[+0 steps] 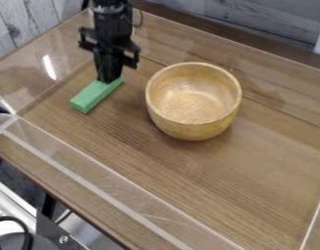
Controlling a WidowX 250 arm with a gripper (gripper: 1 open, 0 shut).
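Observation:
A green block (95,94) lies on the wooden table, left of a wooden bowl (191,98). My black gripper (113,68) hangs just above and behind the block, apart from it. It looks shut, with nothing visible between its fingers, though it is small and blurred.
The bowl takes up the right middle of the table (176,195). The front and far right of the table are clear. A dark cable shows at the lower left edge.

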